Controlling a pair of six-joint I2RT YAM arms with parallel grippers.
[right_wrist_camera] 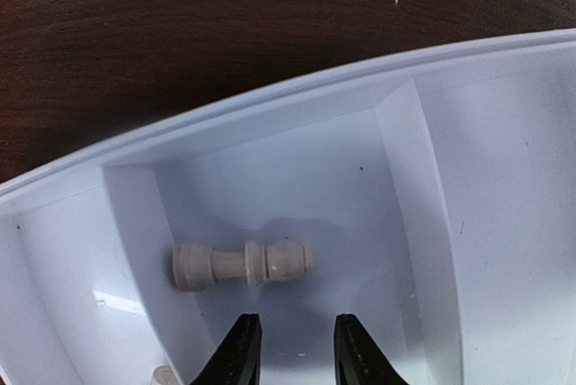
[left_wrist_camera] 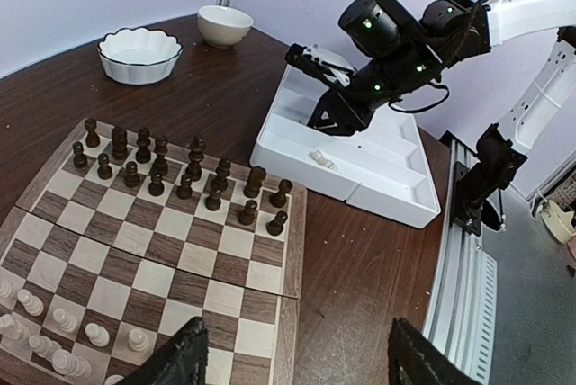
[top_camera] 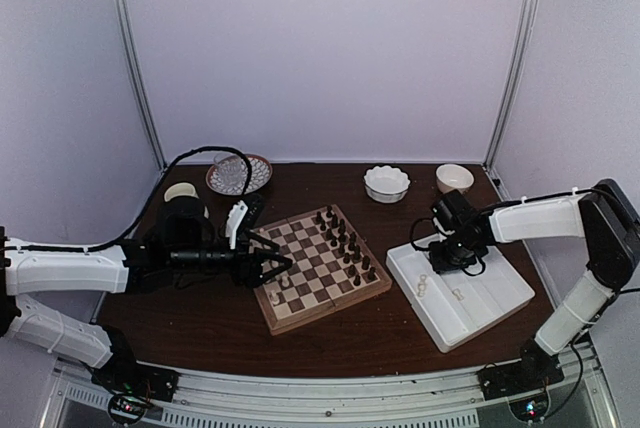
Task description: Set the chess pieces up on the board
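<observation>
The chessboard [top_camera: 318,310] lies mid-table. Dark pieces [left_wrist_camera: 195,159] stand upright in two rows along its right side. Several white pieces [left_wrist_camera: 68,364] stand near the opposite edge, some of them cut off or hidden from above by the left arm. My left gripper hangs over the left part of the board, its fingers wide apart and empty. The right gripper is open above the white tray [top_camera: 443,331]. Before its fingertips, one pale chess piece [right_wrist_camera: 243,264] lies on its side in a compartment, with nothing between the fingers.
Other small pale pieces [top_camera: 421,287] lie in the tray, which has dividing walls. Behind are a scalloped white bowl [top_camera: 386,185], a plain bowl [top_camera: 455,179] and a patterned plate [top_camera: 262,172]. The table front, between board and tray, is bare.
</observation>
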